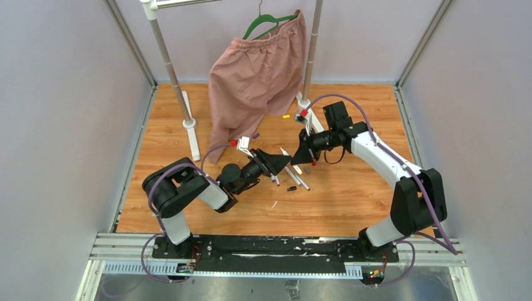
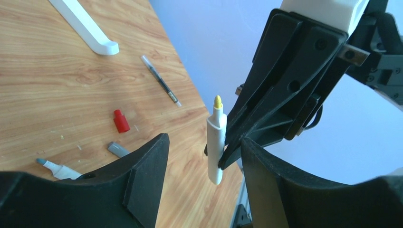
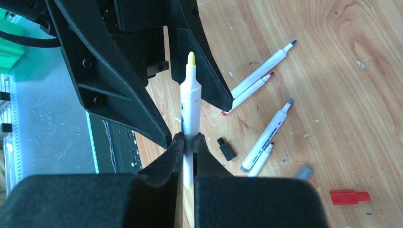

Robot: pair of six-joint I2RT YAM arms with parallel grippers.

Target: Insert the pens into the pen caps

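Note:
A white pen with a yellow tip (image 2: 216, 137) (image 3: 191, 104) stands upright, held in my right gripper, which is shut on it. My left gripper is part open around the pen's place in its view; in the right wrist view its fingertips (image 3: 218, 95) flank the pen, and contact is unclear. Loose pens (image 3: 263, 133) and caps lie on the wood below: a red cap (image 3: 347, 196), a grey cap (image 3: 303, 173) and a black cap (image 3: 226, 148).
Pink shorts (image 1: 251, 81) hang on a rack behind the arms, its white foot (image 1: 190, 125) on the table. The front of the wooden table (image 1: 339, 207) is largely clear.

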